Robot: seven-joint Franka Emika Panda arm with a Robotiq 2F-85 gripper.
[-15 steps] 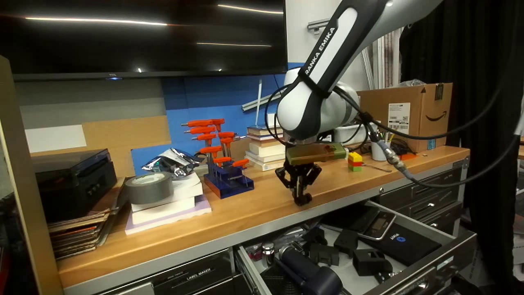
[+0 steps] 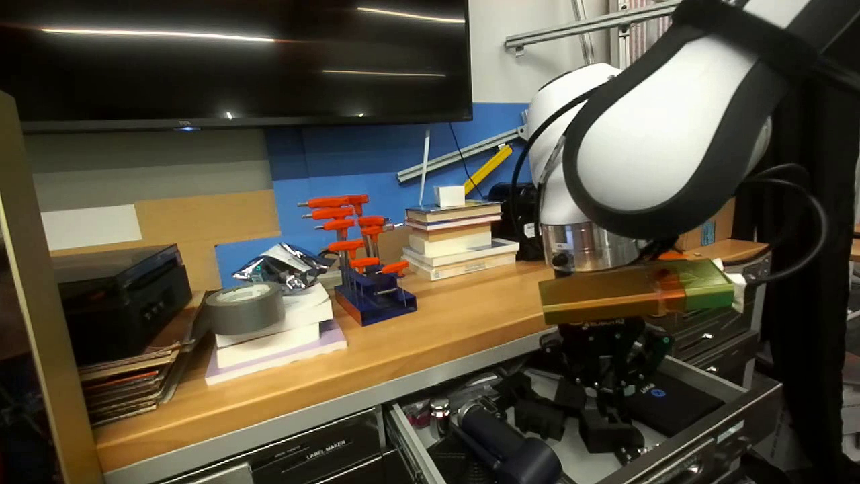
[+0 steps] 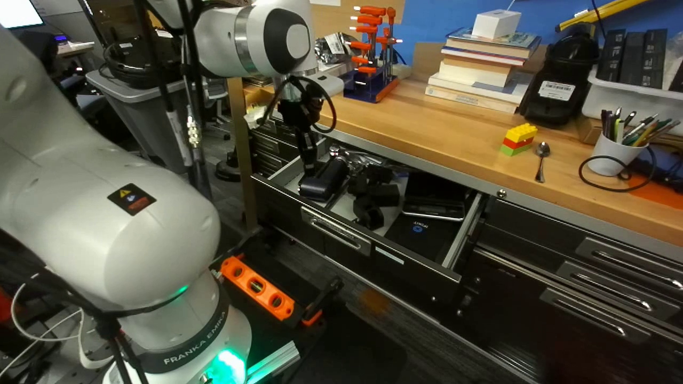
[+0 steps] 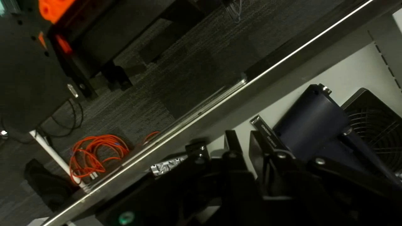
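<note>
My gripper hangs low over the open drawer, pointing downward. In the wrist view its black fingers stand a small distance apart, with a pale strip showing in the gap; whether that strip is the drawer floor or something held is unclear. A dark blue cylindrical device lies in the drawer beside the fingers. Alongside it is a narrow dark bar with lettering. On the other side of the fingers, a small silver metal piece shows near the drawer's front wall.
Black boxy parts and a flat black box fill other parts of the drawer. On the wooden table stand a book stack, red-handled tools in a stand, a toy-brick stack, a spoon and a pen cup.
From above the table's front edge, my arm has swung right and toward the camera in exterior view 1, bringing the gripper over the drawer. The drawer stays open.
</note>
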